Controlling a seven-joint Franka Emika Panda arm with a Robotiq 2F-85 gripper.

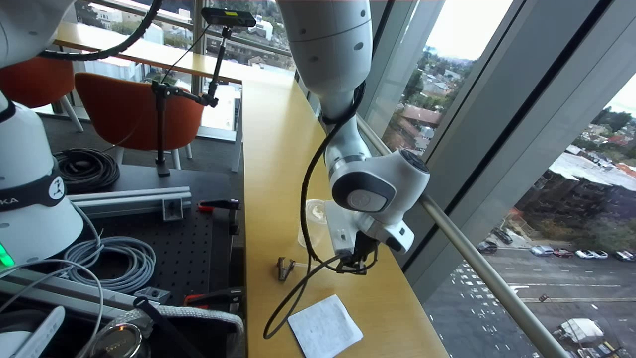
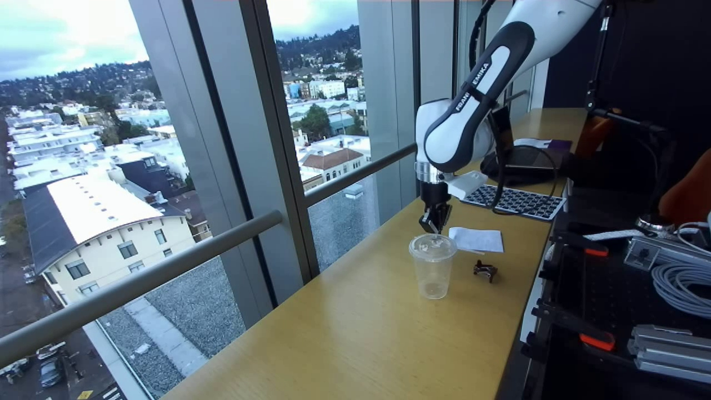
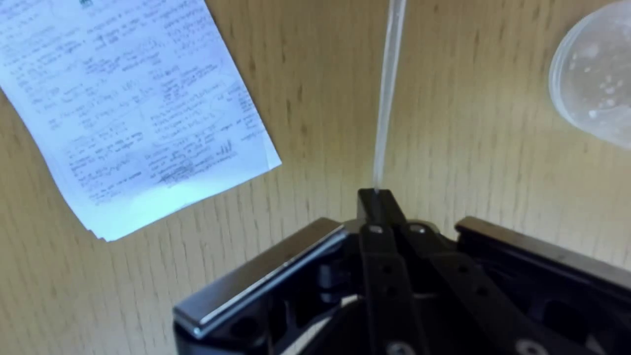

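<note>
A thin translucent straw runs from my gripper to the top of the wrist view, its near end pinched between the black fingertips. The gripper is shut on it, above the table. In exterior view 2, my gripper hangs behind a clear plastic cup with a lid, close to its rim in that view; the straw is hard to make out there. The wrist view shows the cup cut off at its right edge, to the right of the straw. The cup stands upright on the table.
Folded handwritten paper lies left of the straw in the wrist view. A small dark clip-like object sits near the table's inner edge. Windows and a metal rail border the other side. Bare table lies in front of the cup.
</note>
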